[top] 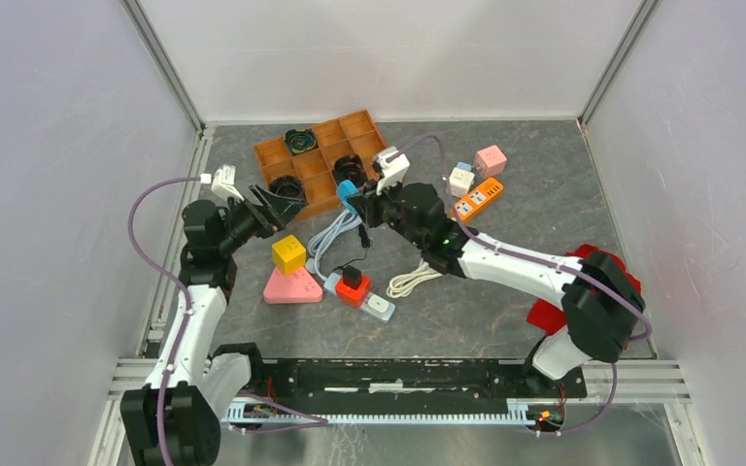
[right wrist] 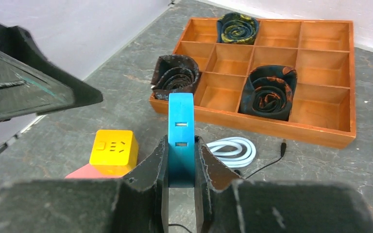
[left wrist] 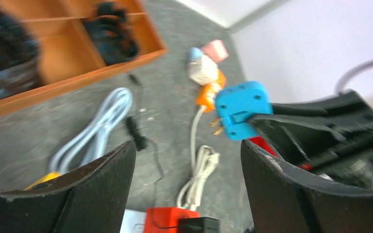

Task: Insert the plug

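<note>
My right gripper is raised near the middle of the table, shut on a light blue plug, which stands upright between its fingers; in the left wrist view the plug shows brass prongs. My left gripper hangs to its left with fingers spread and empty. Below lie a red socket block with a black plug on a grey-white strip, a yellow cube socket on a pink socket, and an orange power strip at the right.
An orange compartment tray holding dark rolled items stands at the back. White and pink cubes sit back right. Coiled cables lie mid-table, and a red cloth at the right edge.
</note>
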